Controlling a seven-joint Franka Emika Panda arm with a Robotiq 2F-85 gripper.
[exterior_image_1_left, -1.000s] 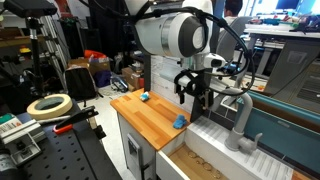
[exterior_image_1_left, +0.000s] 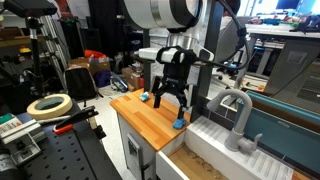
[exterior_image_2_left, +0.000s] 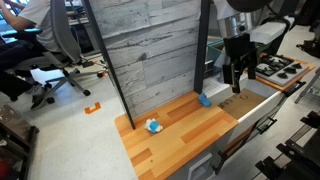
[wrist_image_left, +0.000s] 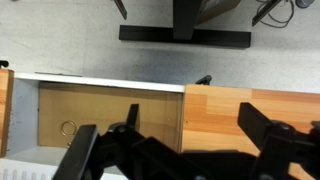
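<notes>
My gripper stands open in the wrist view, its dark fingers (wrist_image_left: 268, 135) wide apart with nothing held between them. Below it, an open drawer (wrist_image_left: 105, 88) lies to the left and a wooden countertop (wrist_image_left: 230, 103) to the right. In exterior view 1 the gripper (exterior_image_1_left: 168, 97) hangs above the countertop (exterior_image_1_left: 137, 108). A small blue object (exterior_image_1_left: 180, 123) rests on the wood beside the drawer, also visible in exterior view 2 as a blue shape (exterior_image_2_left: 204, 100). Farther along the counter sits a blue-and-white item (exterior_image_2_left: 153, 125).
A pale faucet (exterior_image_1_left: 240, 118) rises behind the drawer. Inside the drawer lies a small ring-shaped thing (wrist_image_left: 68, 128). A panelled wall (exterior_image_2_left: 160, 50) borders the counter, and a stove (exterior_image_2_left: 280, 68) stands beyond the drawer. Much of the countertop is bare.
In exterior view 1 the arm and gripper have moved left and appear turned, with the fingers showing more widely spread in the picture. The blue objects have stayed in place.
</notes>
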